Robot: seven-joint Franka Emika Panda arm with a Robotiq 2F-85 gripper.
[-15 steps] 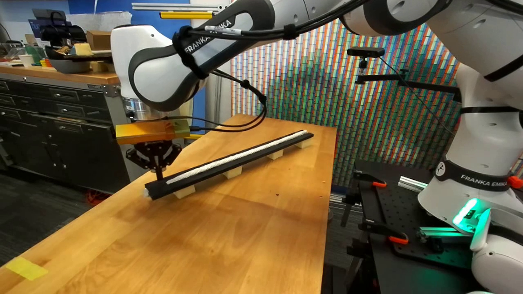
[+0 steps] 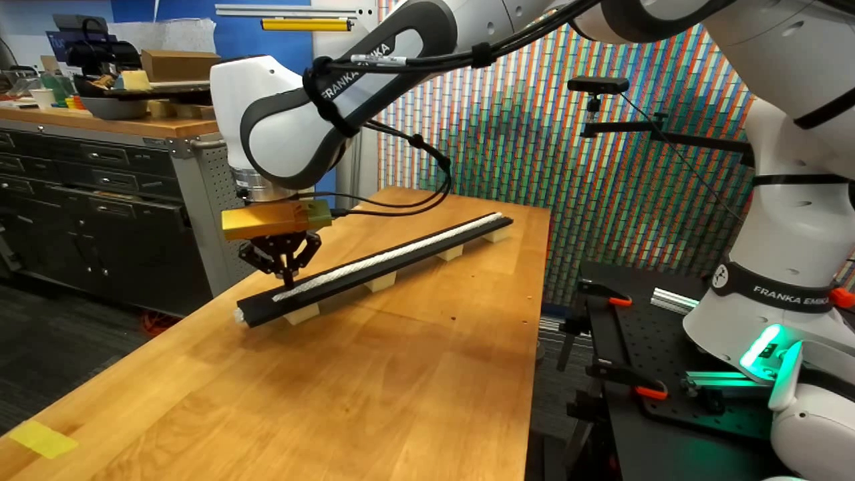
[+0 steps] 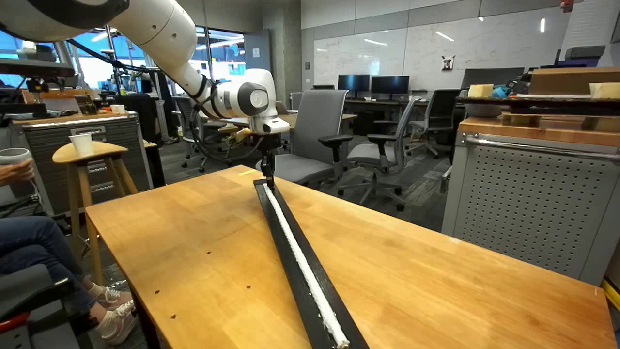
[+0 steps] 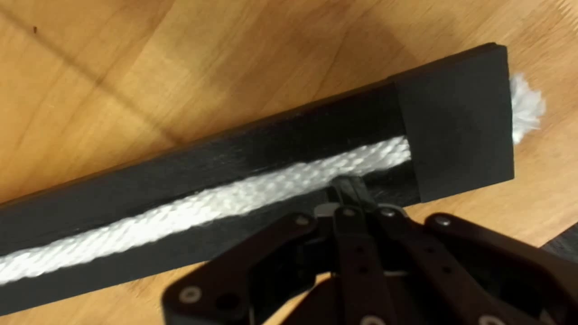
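Note:
A white braided rope (image 4: 216, 203) runs lengthwise along a long black channel (image 4: 460, 130) on the table. In the wrist view the rope passes under a flat black cover at the channel's end, and its frayed tip (image 4: 524, 108) sticks out beyond. My gripper is shut, its fingertips at the rope's lower edge, a short way inward from the cover. No rope shows between the fingers; whether they touch it I cannot tell. From outside, the gripper (image 2: 288, 282) points straight down at the channel's near end, by the rope (image 2: 385, 258).
Several pale wooden blocks (image 2: 381, 281) prop the channel above the wooden table (image 2: 385, 385). Broad bare tabletop lies on both sides of it. A yellow tape piece (image 2: 44, 438) marks the table's near left corner. A person sits beyond the table edge in exterior view 2.
In exterior view 1 the gripper has moved right along the channel, away from its near end. The rope and channel look unmoved.

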